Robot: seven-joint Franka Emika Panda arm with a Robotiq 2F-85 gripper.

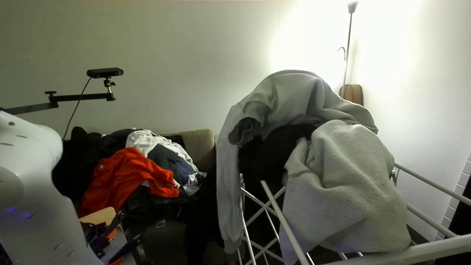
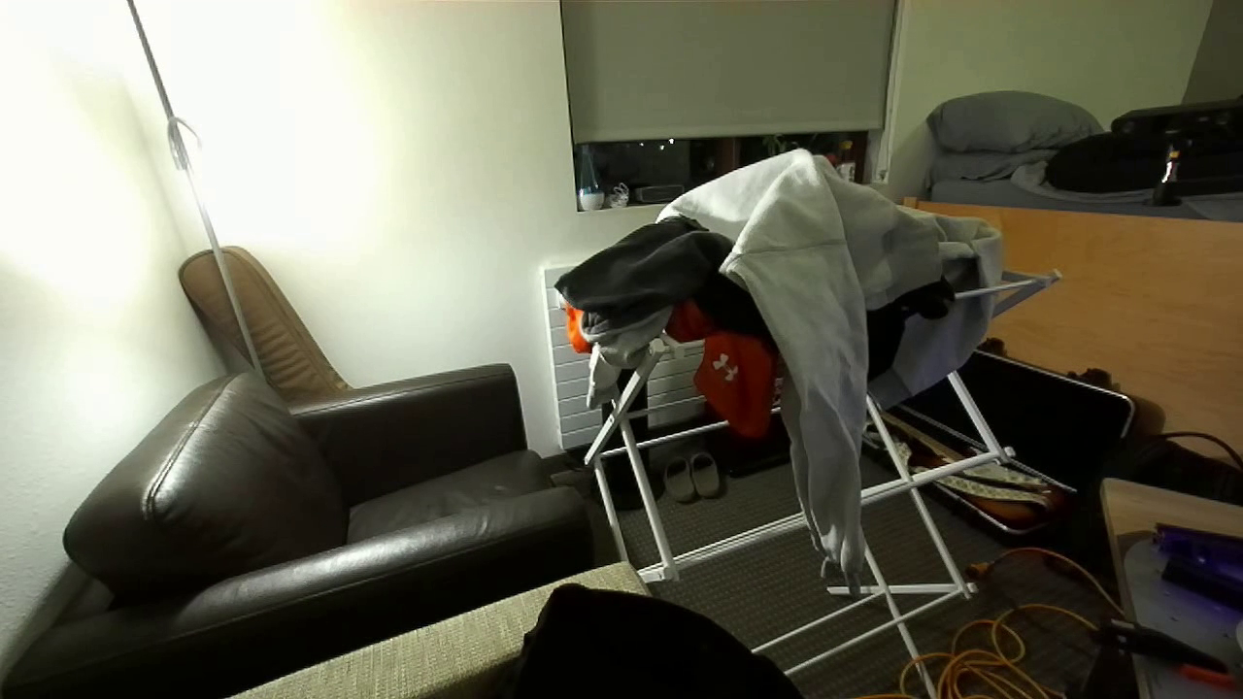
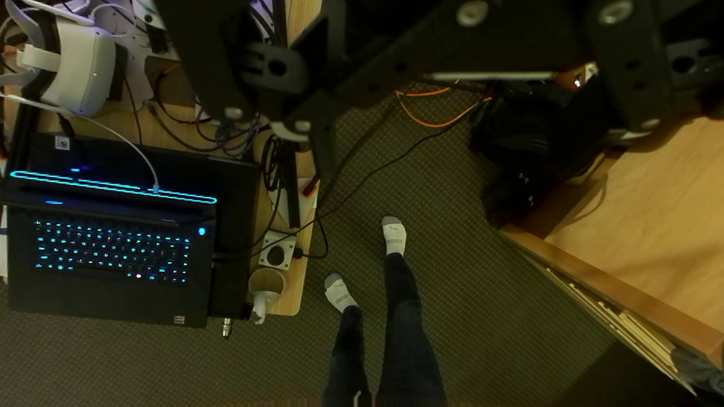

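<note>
Two dark fingers of my gripper reach in from the top of the wrist view, wide apart. Floor and cables show through the gap, with nothing held. In exterior view 1 only part of the white arm (image 1: 33, 190) appears, at the left edge; the gripper is out of that picture. A grey sweatshirt (image 1: 349, 185) lies draped over a white drying rack (image 1: 289, 229). From the other side, the sweatshirt (image 2: 816, 268) has one sleeve hanging low beside a red garment (image 2: 740, 382).
Below the gripper lie a desk edge (image 3: 288, 298) with a lit laptop (image 3: 112, 251), a mug (image 3: 266, 281) and a headset (image 3: 81, 64). A person's legs (image 3: 407, 325) stand on the carpet. Heaped clothes (image 1: 128, 176) cover the sofa. Orange cable (image 2: 991, 664) lies on the floor.
</note>
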